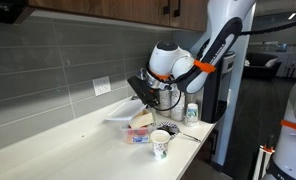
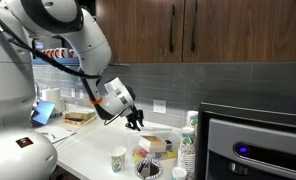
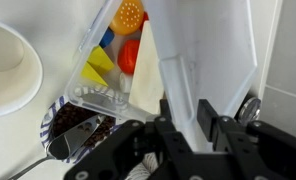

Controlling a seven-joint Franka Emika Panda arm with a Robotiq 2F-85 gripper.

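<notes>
My gripper is shut on the edge of a white translucent lid or tray (image 3: 222, 50), which reaches away from the fingers and fills the upper right of the wrist view. Beside it, a clear container (image 3: 96, 94) holds a red ball (image 3: 129, 56), an orange piece (image 3: 127, 17), yellow pieces (image 3: 96, 67) and a pale wooden block (image 3: 146, 72). In exterior view 1 the gripper (image 1: 151, 101) is above the container (image 1: 137, 134), with the white piece (image 1: 121, 111) behind it, apparently tilted. Whether it still touches the counter or container, I cannot tell.
A white cup with a printed pattern (image 1: 160, 146) stands in front of the container. Close to the container is a bowl of dark bits (image 3: 70, 118) with a metal spoon (image 3: 72, 140). The counter's left side (image 1: 58, 150) is clear. A black machine with a lit blue button (image 2: 250, 145) stands at the right in exterior view 2.
</notes>
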